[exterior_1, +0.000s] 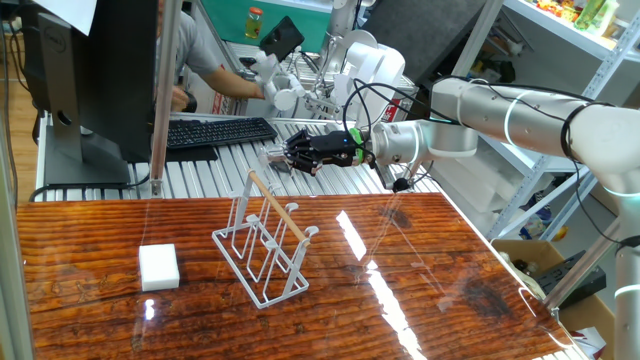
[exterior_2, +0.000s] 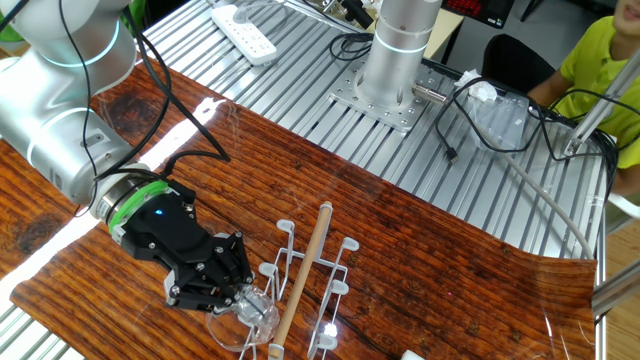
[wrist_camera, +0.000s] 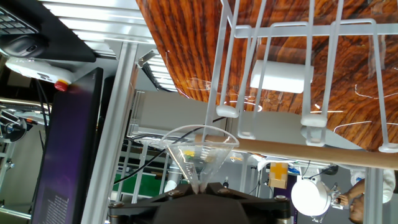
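A clear glass-like cup (wrist_camera: 208, 158) is held in my gripper, its fingers closed together at the cup's narrow end while the wide rim points away from them. In exterior view 2 the cup (exterior_2: 258, 312) shows beside the wooden bar of a white wire rack, held by my black gripper (exterior_2: 240, 288). Whether cup and rack touch is hard to tell. Exterior view 1 has the rack (exterior_1: 262, 250) upright on the table and my gripper (exterior_1: 290, 152) beyond it, raised near the far edge; the cup there is faint.
A white block (exterior_1: 158, 267) lies left of the rack on the glossy wooden table (exterior_1: 90, 235). Right of the rack the tabletop is clear. A monitor (exterior_1: 85, 90) and keyboard (exterior_1: 220, 132) stand behind. A person's arm (exterior_1: 228, 82) is in the background.
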